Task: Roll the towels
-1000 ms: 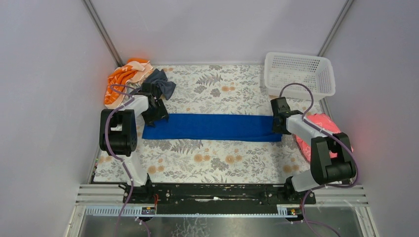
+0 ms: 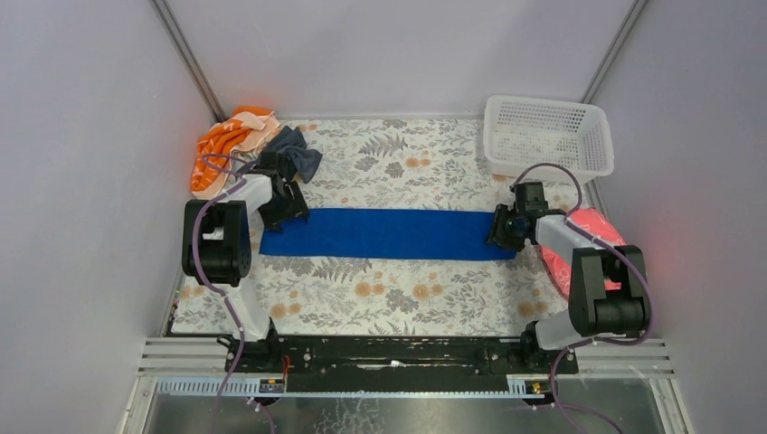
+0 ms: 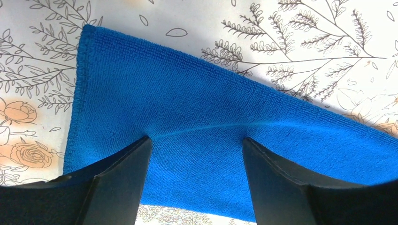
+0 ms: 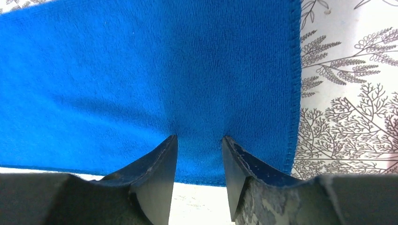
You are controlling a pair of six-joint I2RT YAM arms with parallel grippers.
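Note:
A long blue towel (image 2: pixel 389 233) lies flat across the middle of the table. My left gripper is open over its left end, fingertips down at the cloth, with a faint crease between them. At the right end, my right gripper stands part open on or just above the cloth near the near corner, nothing visibly pinched between its fingertips. The towel's right hem shows just right of that gripper in the right wrist view.
An orange towel (image 2: pixel 219 145) and a dark grey towel (image 2: pixel 298 154) are piled at the back left. A white basket (image 2: pixel 548 136) sits at the back right. A pink folded cloth (image 2: pixel 588 226) lies at the right edge. The table's front strip is clear.
My right gripper has moved slightly left and turned on the towel's end; the towel's near edge lies straighter. The left arm has not visibly moved.

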